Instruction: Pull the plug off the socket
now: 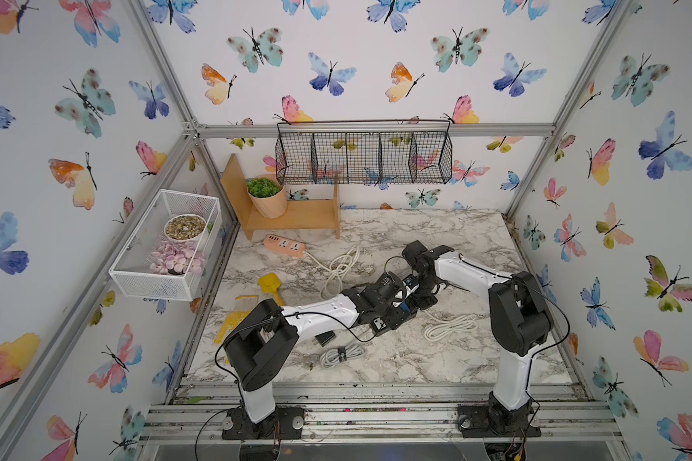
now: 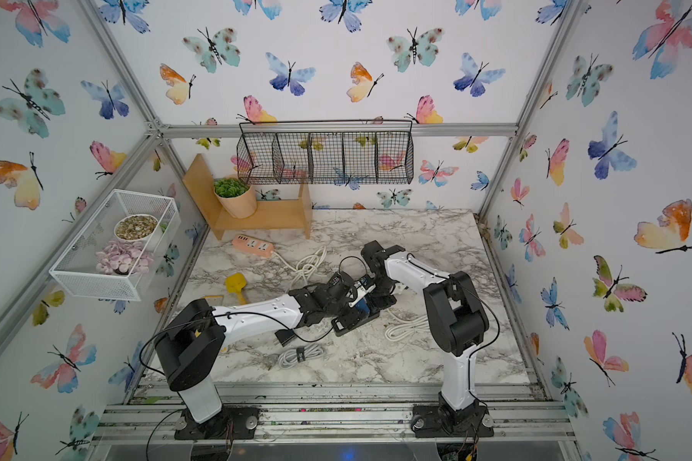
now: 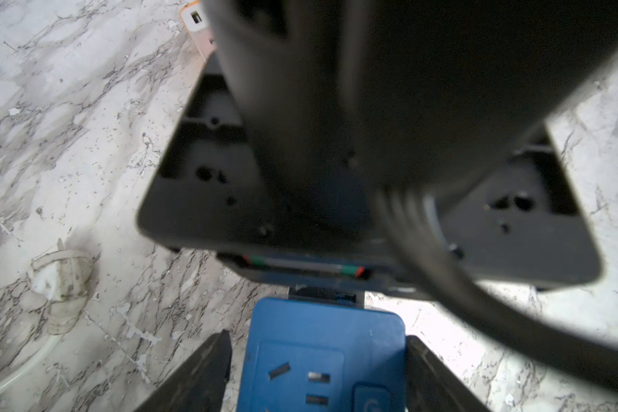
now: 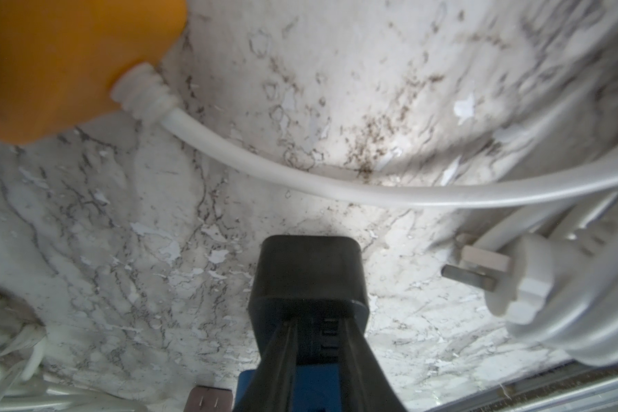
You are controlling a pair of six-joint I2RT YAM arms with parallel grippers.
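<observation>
A blue socket block (image 3: 326,326) stands between the spread fingers of my left gripper. The right finger lies close against it, while a narrow gap shows on its left. In the right wrist view, a black plug-like block (image 4: 309,271) meets the end of the blue socket (image 4: 319,381). My right gripper is over that black block, its fingers a little apart. Their gap looks narrower than the block, with black and blue visible through it. Whether its pads touch anything is hidden. In the left wrist view, the dark right gripper covers most of the black block.
An orange-and-white power strip (image 1: 284,245) lies at the back left with its cord. Beside the right gripper is a white coiled cable with a plug (image 4: 522,278). A grey cable bundle (image 1: 341,355) lies in front. The table's right side is fairly clear.
</observation>
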